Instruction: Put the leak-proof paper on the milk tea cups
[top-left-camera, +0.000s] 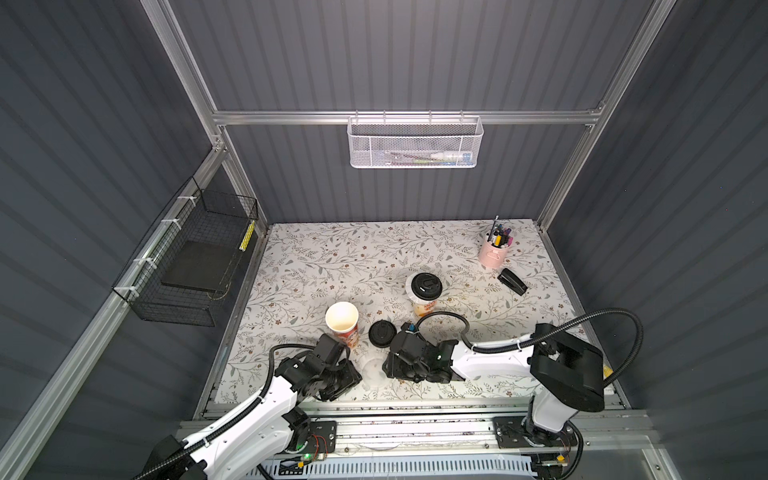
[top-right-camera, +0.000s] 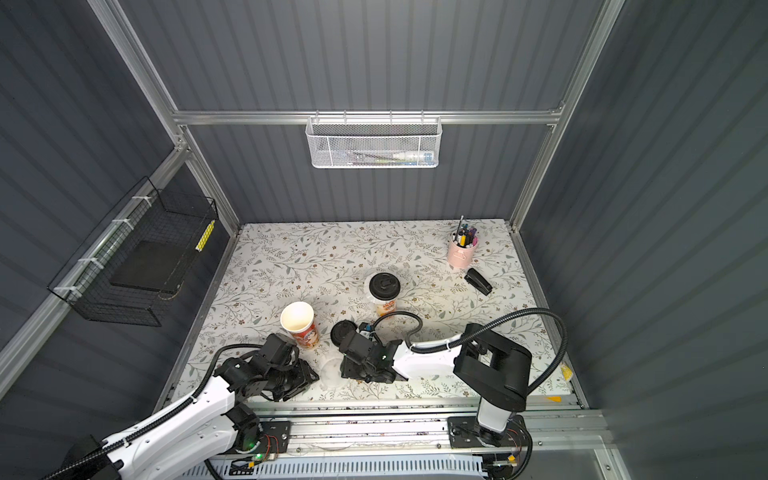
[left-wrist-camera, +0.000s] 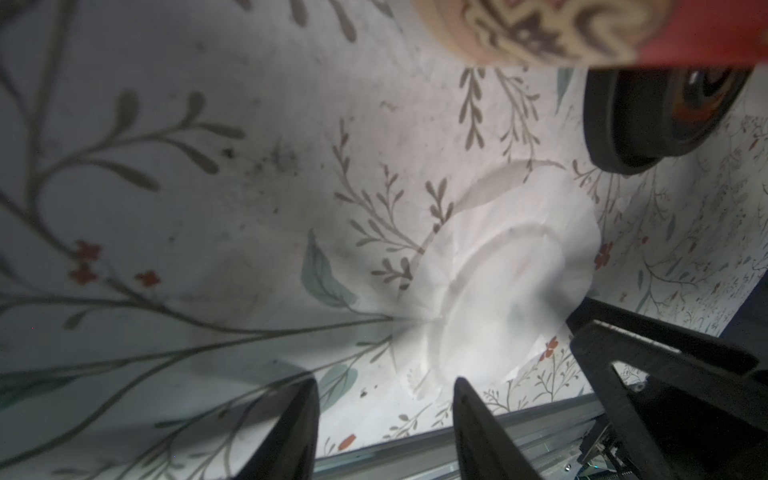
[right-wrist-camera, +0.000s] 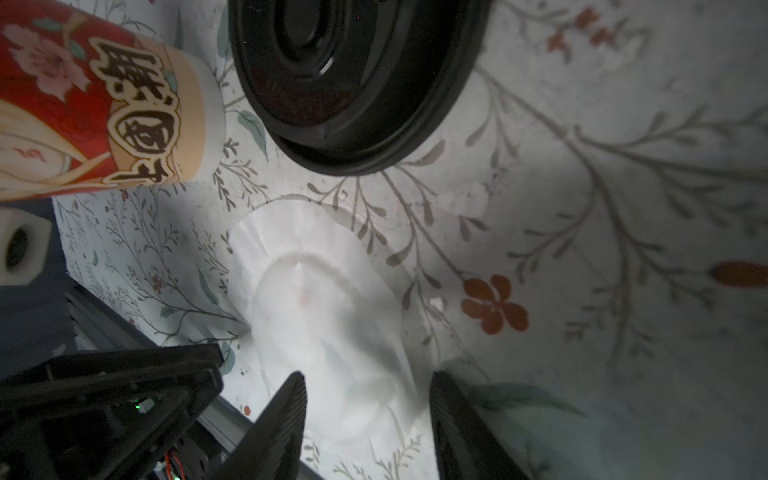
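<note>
A round white leak proof paper (left-wrist-camera: 504, 296) with a crimped rim lies flat on the table between my two grippers. My left gripper (top-left-camera: 354, 382) is low at its left side, its fingers (left-wrist-camera: 284, 436) apart. On the right side my right gripper (top-left-camera: 387, 369) is just as low, with a gap between its fingers over the paper's edge. Neither visibly grips it. An uncovered red and cream milk tea cup (top-left-camera: 342, 320) stands upright behind the left gripper. Behind the paper sits a loose black lid (top-left-camera: 382, 333). Another cup (top-left-camera: 423, 305), wearing a black lid, stands farther back.
Beyond the cups stand a pink pen holder (top-left-camera: 493, 254) and a black stapler (top-left-camera: 512, 281) at the right. A black wire basket (top-left-camera: 196, 272) hangs on the left wall. The back left of the table is clear.
</note>
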